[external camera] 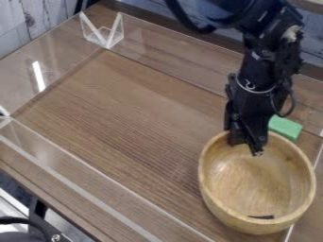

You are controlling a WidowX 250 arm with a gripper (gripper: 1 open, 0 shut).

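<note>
My black gripper (246, 140) hangs at the right, its tips at the back rim of a large wooden bowl (225, 194). Whether its fingers are open or closed on the rim is hard to tell. A small dark piece (263, 216) lies in the bottom of the bowl. A green block (285, 128) lies behind the bowl at the right, beside the gripper.
The wooden tabletop (113, 123) is bare across the middle and left. A clear plastic V-shaped stand (101, 30) stands at the back left. Dark cables lie off the table at the lower left.
</note>
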